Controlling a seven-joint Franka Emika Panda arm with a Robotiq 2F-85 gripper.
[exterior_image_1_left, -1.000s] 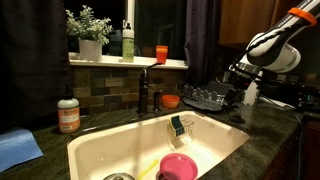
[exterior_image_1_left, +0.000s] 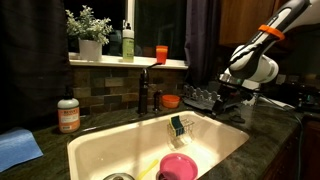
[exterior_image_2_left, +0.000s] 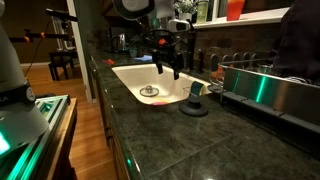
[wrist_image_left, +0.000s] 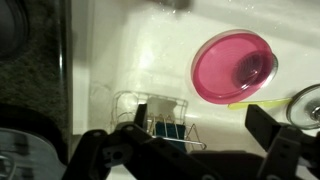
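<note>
My gripper is open above the sink (exterior_image_1_left: 95, 160), with nothing held between its fingers. Below it in the wrist view, a wire caddy (wrist_image_left: 198, 144) holds a dark sponge (wrist_image_left: 170, 131) against the sink wall. A pink round dish (wrist_image_left: 215, 75) lies on the sink floor, apart from the fingers, with a dark mesh-like round patch inside it. Beside the dish is a thin yellow utensil (wrist_image_left: 258, 103), close to the drain (wrist_image_left: 308, 110). From exterior view 1, the gripper (exterior_image_1_left: 222, 98) appears near the sink's right side by the dish rack.
A black faucet (exterior_image_1_left: 143, 90) rises behind the sink. Along the back stand an orange bowl (exterior_image_1_left: 170, 101) and a dish rack (exterior_image_1_left: 205, 98). A soap bottle (exterior_image_1_left: 68, 112) and blue cloth (exterior_image_1_left: 17, 148) are at left. The near counter (exterior_image_2_left: 200, 150) has free room.
In exterior view 1 the arm has moved left and somewhat lower, towards the sink. The sink's contents look unmoved.
</note>
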